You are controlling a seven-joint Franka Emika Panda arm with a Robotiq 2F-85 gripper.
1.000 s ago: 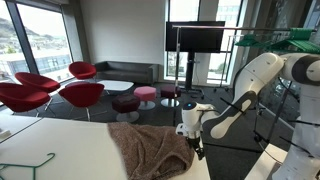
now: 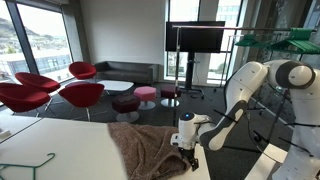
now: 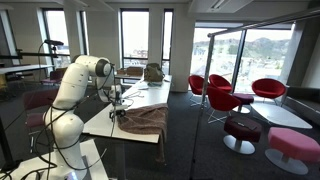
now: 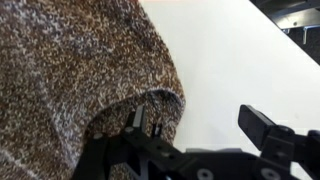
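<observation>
A brown speckled cloth (image 2: 145,150) lies rumpled on the white table, with a raised fold along its right side. In the wrist view the cloth (image 4: 75,75) fills the left half, its folded edge curling up close to the gripper. My gripper is open, one finger by the cloth's fold and the other over bare white tabletop. In the second exterior view the cloth (image 3: 145,121) hangs partly over the table's edge. Whether the near finger touches the fabric cannot be told. A green hanger (image 2: 28,166) rests at the table's left.
More green hangers (image 2: 290,42) hang from a rack at the right, near the arm. White tabletop (image 2: 70,140) is clear between the lone hanger and the cloth. Red chairs (image 2: 82,93) and stools stand beyond the table.
The arm has come lower and slightly to the left, bringing the gripper down at the cloth's right side. The cloth lies in about the same place.
</observation>
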